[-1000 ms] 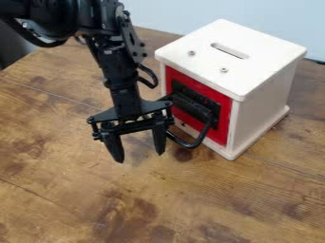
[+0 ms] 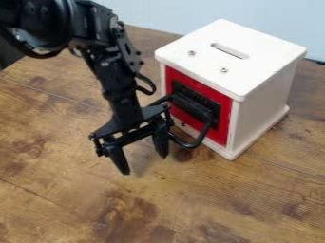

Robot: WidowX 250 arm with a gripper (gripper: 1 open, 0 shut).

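Note:
My black gripper (image 2: pixel 140 154) hangs just above the wooden table, left of a white box (image 2: pixel 264 100), its two fingers apart with nothing seen between them. The box has a slot and two screws on top and a red front panel (image 2: pixel 227 136) carrying a black fixture (image 2: pixel 196 106). A black curved handle or cable runs out low from that fixture toward my gripper; whether they touch is unclear.
The wooden table (image 2: pixel 76 204) is bare at the front and left. A pale surface shows beyond its back edge.
My arm and gripper have shifted slightly down and toward the front over the last second. The box has not moved.

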